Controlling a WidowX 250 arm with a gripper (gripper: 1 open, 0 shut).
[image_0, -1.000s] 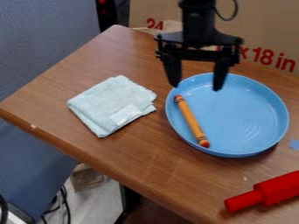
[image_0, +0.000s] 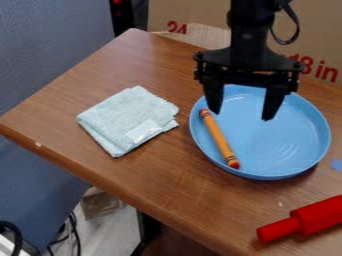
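Observation:
My black gripper (image_0: 243, 104) hangs open over the back part of a blue plate (image_0: 278, 142), its two fingers spread apart with nothing seen between them. An orange crayon-like stick (image_0: 218, 138) with a red end lies on the left side of the plate, below and left of the fingers. A folded pale blue-grey cloth (image_0: 126, 120) lies on the wooden table to the left of the plate. A red cylinder (image_0: 305, 218) lies at the front right, partly out of frame.
The wooden table (image_0: 94, 160) has clear room at the back left and in front of the cloth. A cardboard box (image_0: 321, 35) stands behind. A small blue piece (image_0: 335, 165) sits at the right edge. The table's left edge drops to the floor.
My gripper has moved right from above the plate's left rim to over its back middle, and looks slightly lower. The objects on the table have not moved.

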